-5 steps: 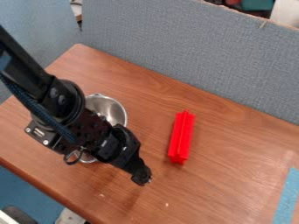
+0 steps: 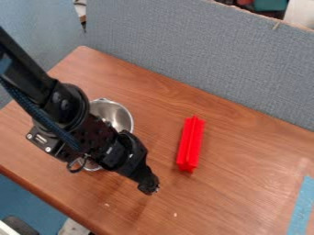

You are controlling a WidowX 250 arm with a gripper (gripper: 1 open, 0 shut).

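Observation:
My black gripper [image 2: 147, 183] hangs low over the wooden table at the lower middle, pointing toward the front right; its fingertips are small and dark, and their opening is hard to make out. A steel pot [image 2: 116, 113] sits behind the arm, which hides much of it. A red elongated block [image 2: 190, 143] lies on the table to the right of the gripper, apart from it.
Grey padded walls [image 2: 196, 60] border the table at the back and left. The bare wooden table [image 2: 245, 170] leaves free room on the right. A light blue strip [image 2: 300, 202] lies at the right edge.

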